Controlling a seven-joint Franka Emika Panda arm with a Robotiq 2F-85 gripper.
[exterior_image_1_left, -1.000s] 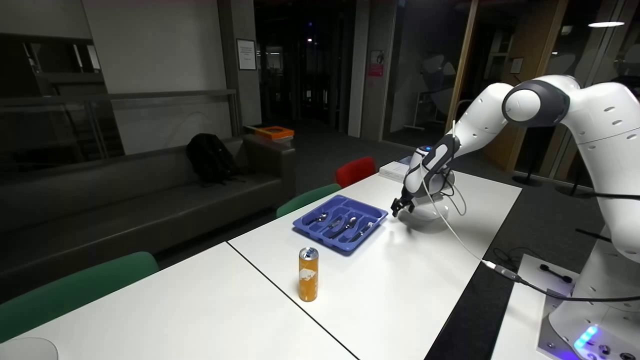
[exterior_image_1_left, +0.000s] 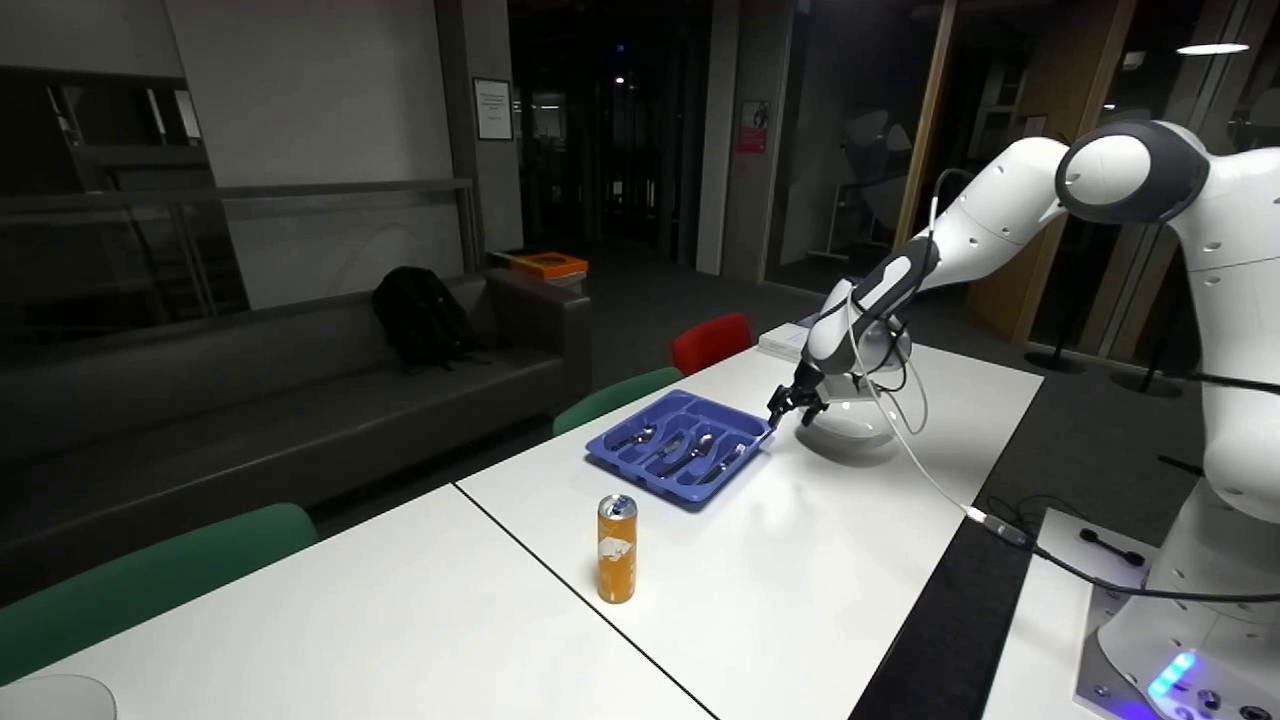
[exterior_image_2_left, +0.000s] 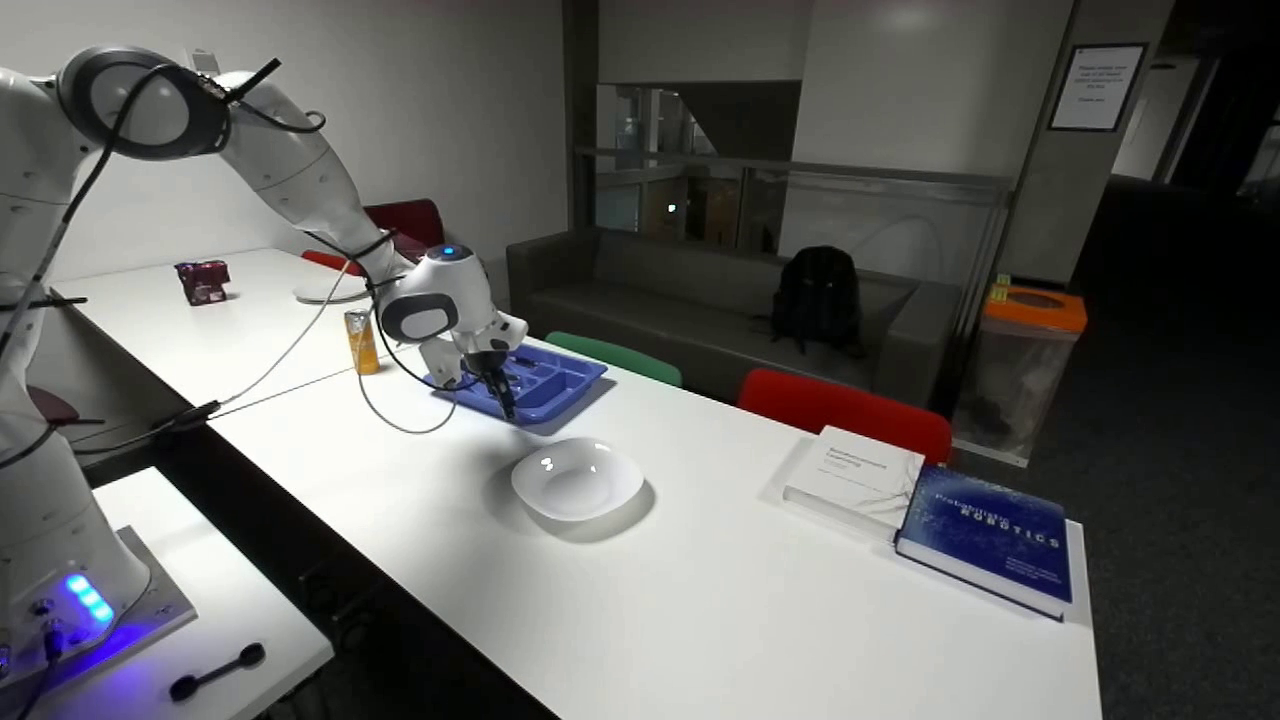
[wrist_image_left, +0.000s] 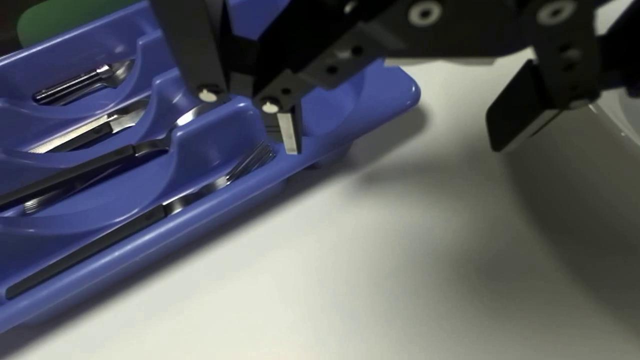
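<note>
My gripper is open, its fingers wide apart and nothing between them. In the wrist view one finger (wrist_image_left: 290, 132) hangs over the near corner of the blue cutlery tray (wrist_image_left: 384, 102), while the other finger (wrist_image_left: 519, 111) is above the bare table, towards the bowl. The tray holds several pieces of cutlery, among them a dark-handled fork (wrist_image_left: 174, 207) in the compartment along the near edge. Beside the tray and near the gripper stands an empty white bowl (exterior_image_2_left: 578, 480). Whether the finger touches the tray I cannot tell.
An orange can (exterior_image_1_left: 617, 552) stands upright on the table, on the tray's other side from the bowl. A white book (exterior_image_2_left: 854, 474) and a blue book (exterior_image_2_left: 986, 528) lie at the table's end. Much of the table between the bowl and the books is clear.
In exterior view 1 my gripper has moved slightly left, closer to the tray's corner. The arm's elbow has shifted right and up. Tray, bowl and can have stayed put.
</note>
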